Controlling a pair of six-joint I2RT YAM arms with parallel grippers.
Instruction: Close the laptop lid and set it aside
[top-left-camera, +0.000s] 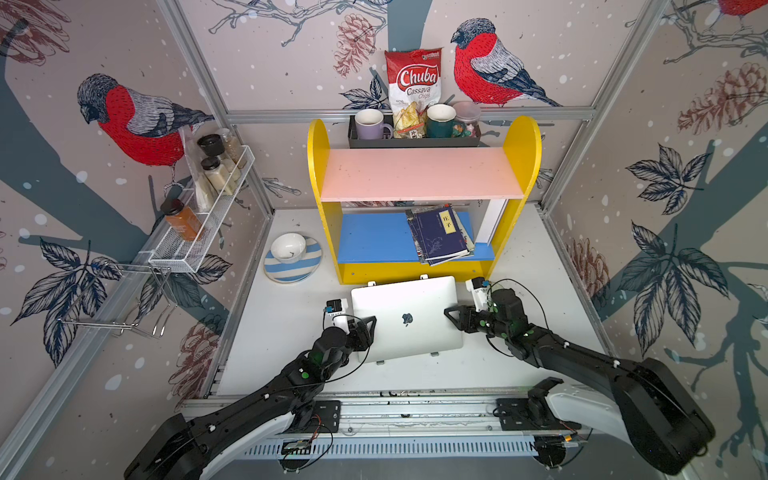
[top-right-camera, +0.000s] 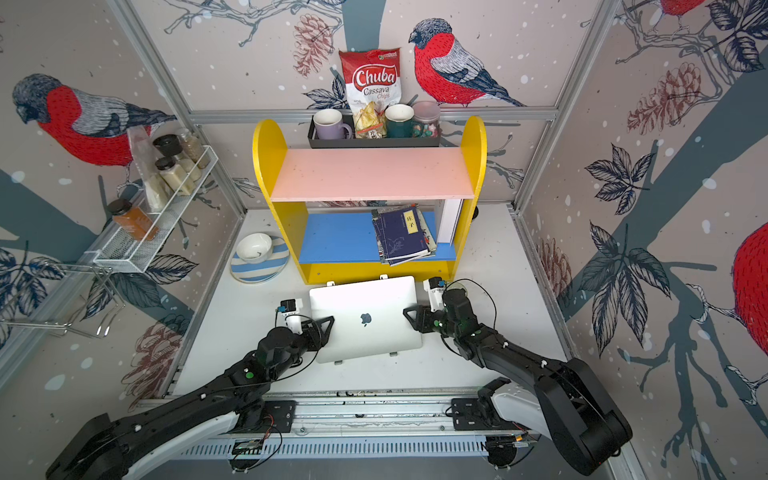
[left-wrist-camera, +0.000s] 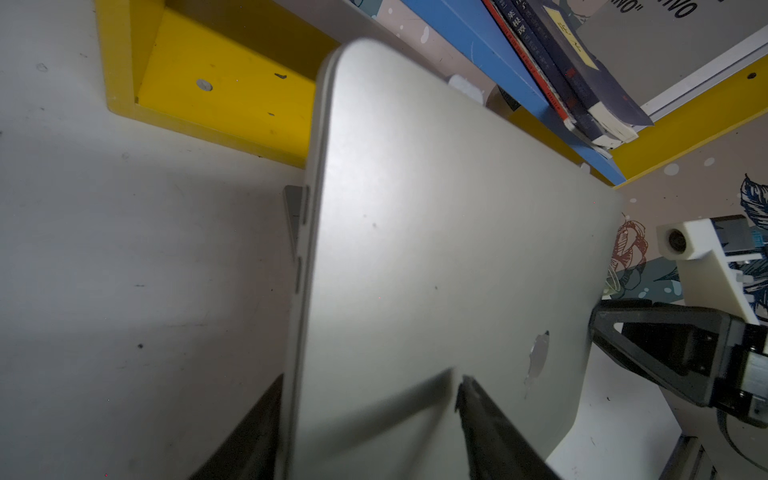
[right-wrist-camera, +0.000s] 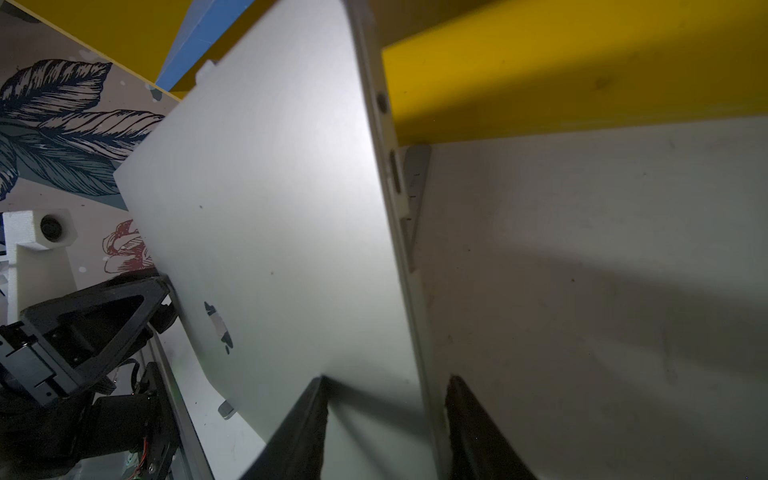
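The closed silver laptop (top-left-camera: 406, 302) (top-right-camera: 365, 304) lies in front of the yellow shelf, on small stands. My left gripper (top-left-camera: 365, 329) (top-right-camera: 320, 331) is at its left short side, and my right gripper (top-left-camera: 453, 317) (top-right-camera: 409, 317) at its right side. In both wrist views the laptop (left-wrist-camera: 448, 224) (right-wrist-camera: 272, 200) fills the middle, with blurred fingertips straddling its edge, part open; whether they press on it cannot be told.
The yellow shelf (top-left-camera: 326, 232), with books (top-left-camera: 436, 236) on its blue board, stands directly behind the laptop. A striped plate (top-left-camera: 292, 273) with a bowl (top-left-camera: 287, 246) sits back left. The white table is clear at both sides.
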